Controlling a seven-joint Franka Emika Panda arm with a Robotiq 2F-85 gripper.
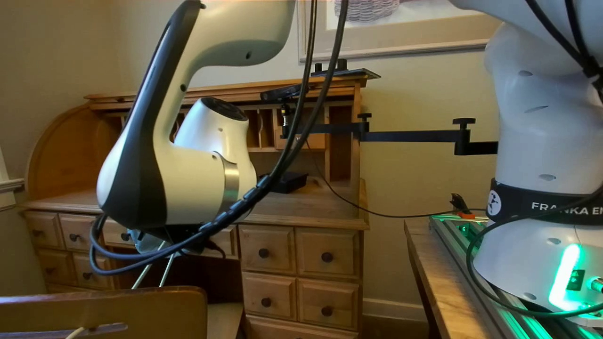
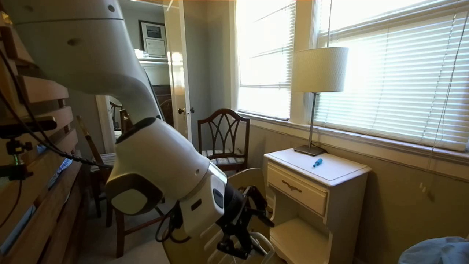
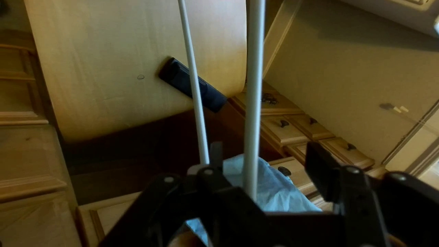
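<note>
In the wrist view my gripper is part open, with a clear gap between its black fingers. A thick white rod runs through that gap, nearer the left finger. Beside the left fingertip, a second white rod meets a pale end piece. Two slanting pale rods show below the wrist in exterior view 1, above a chair back. Exterior view 2 has the gripper at lower centre, by a curved white tube. Whether the fingers touch a rod cannot be told.
A dark remote-like object lies on a pale wooden surface. Blue cloth shows beyond the fingers. A roll-top desk stands behind the arm. The white nightstand bears a lamp and a blue marker.
</note>
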